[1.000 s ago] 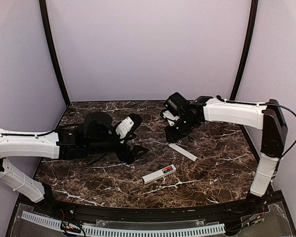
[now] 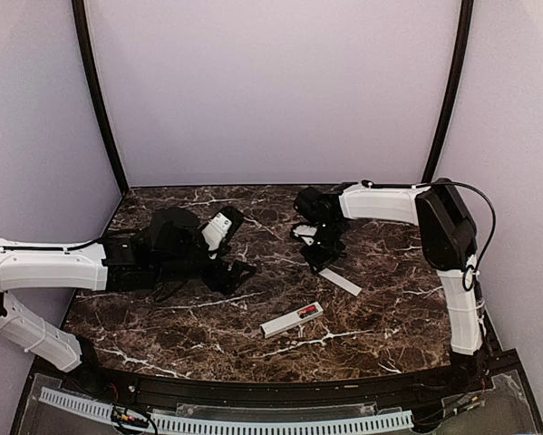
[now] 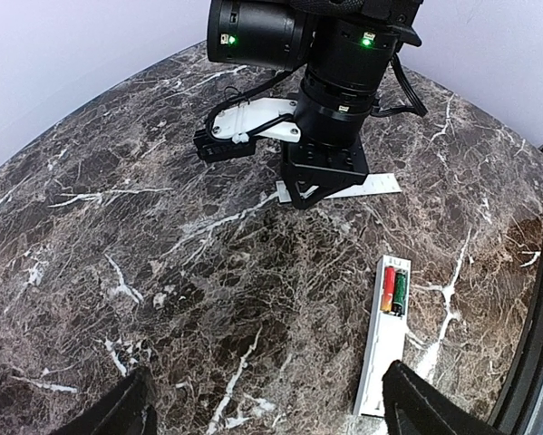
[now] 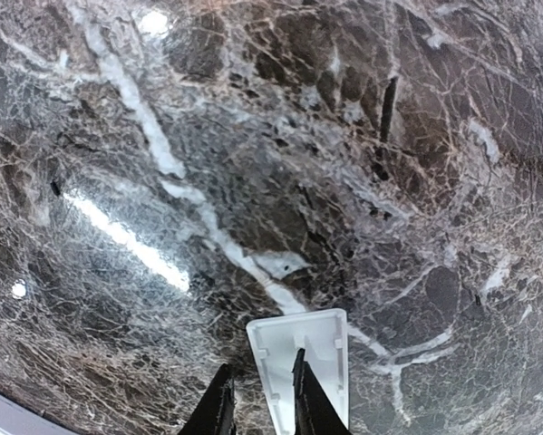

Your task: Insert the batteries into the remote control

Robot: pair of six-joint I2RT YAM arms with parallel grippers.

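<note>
The white remote control (image 2: 281, 326) lies on the table with its battery bay uncovered. A red battery (image 3: 389, 288) and a green battery (image 3: 399, 294) sit side by side in the bay. Farther back is the white battery cover (image 2: 342, 282), lying apart from the remote. At the cover's far end, my right gripper is low and partly open. One finger (image 4: 218, 408) is beside the cover's left edge; the other overlaps the cover (image 4: 318, 337) in view, and contact cannot be told. My left gripper stands wide open and empty, left of the remote.
Around the remote and cover, the dark marbled table (image 2: 208, 331) is clear. A corner of the remote (image 4: 13, 417) shows at the lower left of the right wrist view. A metal rail (image 2: 280, 423) runs along the front edge.
My right arm has shifted left and its gripper has come down to the cover's far end. My left gripper has drawn back slightly to the left. Remote and cover have not moved.
</note>
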